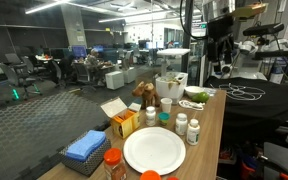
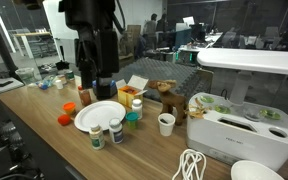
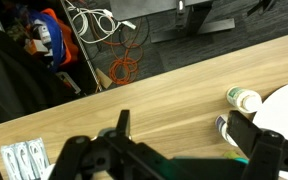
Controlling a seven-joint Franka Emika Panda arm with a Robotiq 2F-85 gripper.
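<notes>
My gripper hangs well above the wooden table, with its dark fingers spread wide and bare wood between them in the wrist view. In exterior view 1 the gripper [image 1: 222,71] is at the upper right, high over the table's edge. A white plate [image 1: 154,149] lies near the table's middle. Two white-labelled bottles, one of them a front bottle [image 1: 193,132], stand beside it. In the wrist view a bottle [image 3: 244,98] is to the right, close to the plate [image 3: 286,112]. The right finger partly hides another small bottle nearby.
An orange open box [image 1: 123,121], a brown toy animal [image 1: 145,95] and a white cup [image 2: 166,124] stand behind the plate. Orange-lidded jars [image 1: 114,163] and a blue sponge-like block [image 1: 85,146] sit toward the front. A white cable [image 2: 191,163] lies on the table.
</notes>
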